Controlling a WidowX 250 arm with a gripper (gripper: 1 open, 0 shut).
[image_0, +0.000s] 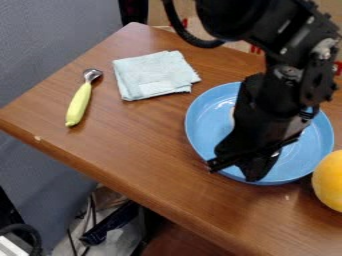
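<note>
My black gripper (238, 160) is down over the blue plate (205, 124) on the right of the table, its tip low at the plate's front-left part. It hides most of what lies on the plate; only a small pale sliver shows at its left side. Whether it is open, shut or holding something cannot be seen. A yellow round object (329, 182) sits at the right edge, beside the plate.
A pale folded cloth (156, 73) and a scoop with a light green handle (78, 103) lie on the wooden table (127, 150) to the left. The front-left of the table is clear. A cardboard box stands behind.
</note>
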